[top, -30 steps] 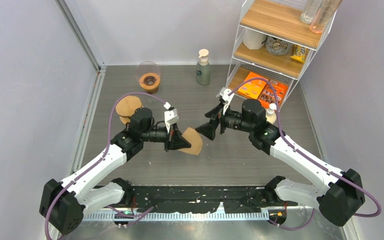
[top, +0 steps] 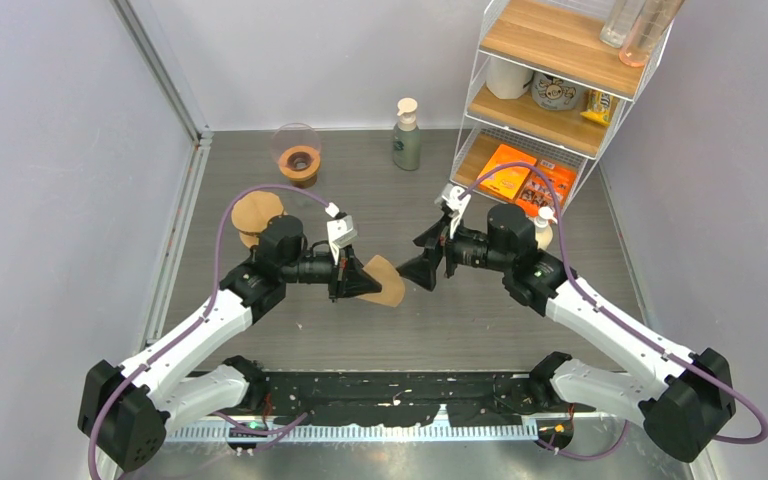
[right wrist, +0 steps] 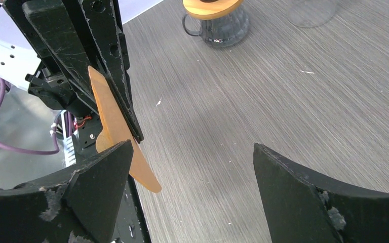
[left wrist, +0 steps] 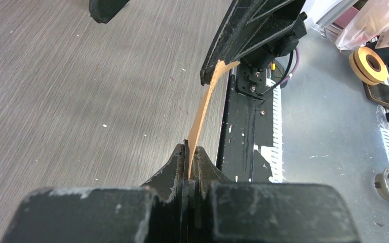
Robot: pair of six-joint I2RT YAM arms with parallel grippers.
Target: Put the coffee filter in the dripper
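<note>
My left gripper (top: 358, 286) is shut on a tan paper coffee filter (top: 389, 283), held above the middle of the table. In the left wrist view the filter (left wrist: 199, 117) stands nearly edge-on, its far end against or close by one dark right finger (left wrist: 214, 63). The right gripper stands open; the filter (right wrist: 115, 119) shows at its left finger, and whether they touch is unclear. At the back left is the dripper, a clear cone (top: 294, 138) with a wooden collar (top: 300, 160); the right wrist view shows a glass pot (right wrist: 226, 29) under a wooden ring.
Round tan pieces (top: 257, 212) lie behind the left arm. A soap bottle (top: 406, 148) stands at the back wall. To the back right is a wire shelf (top: 540, 120) holding cups and packets. Bare table lies between the grippers and the back wall.
The right gripper has shifted slightly rightward and toward the front, still open beside the filter. The left arm and the filter have stayed nearly still.
</note>
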